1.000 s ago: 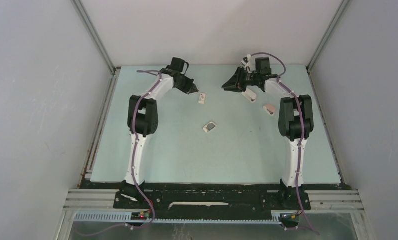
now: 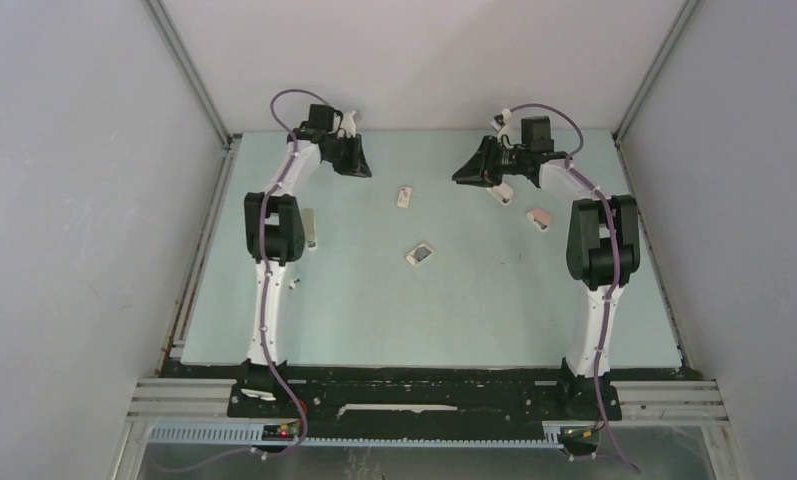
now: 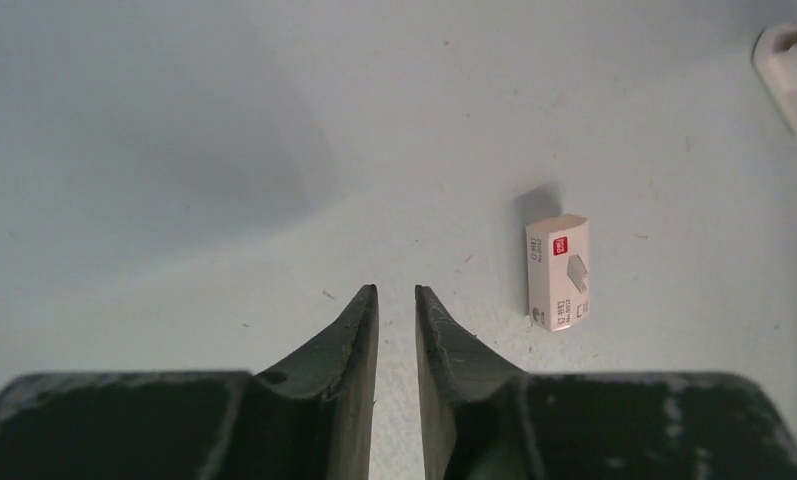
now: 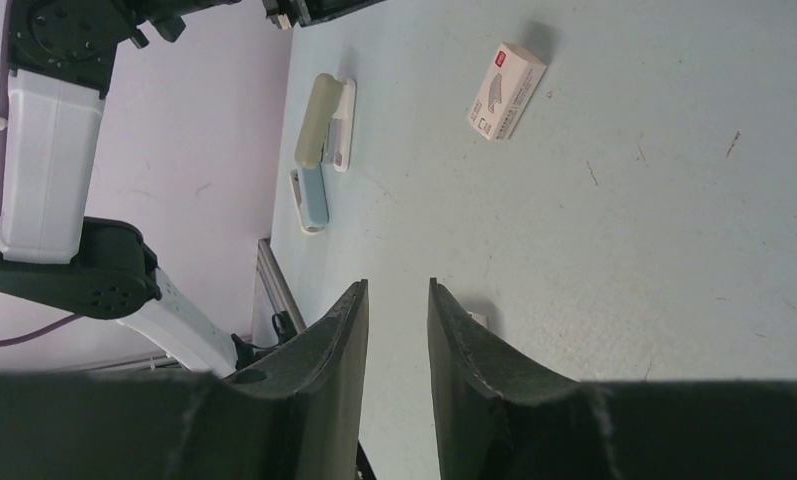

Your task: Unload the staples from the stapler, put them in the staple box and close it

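Observation:
My left gripper point(image 2: 359, 165) hangs over the back left of the table; in the left wrist view its fingers stand slightly apart point(image 3: 396, 295), empty, with a small white staple box point(image 3: 559, 270) to their right. My right gripper point(image 2: 468, 172) is over the back right, fingers apart point(image 4: 399, 290) with nothing held. A second box point(image 2: 419, 254) lies mid-table. Staplers lie at the left, partly hidden by the left arm point(image 2: 310, 230), and at the right, one pink-topped point(image 2: 539, 218), another point(image 2: 501, 193) near the right gripper.
The pale table point(image 2: 424, 320) is clear across its front middle. Walls close it in at the back and both sides. Both arms stretch forward along the table's sides.
My left arm swung left from near the small box. My right gripper has shifted a little to the right.

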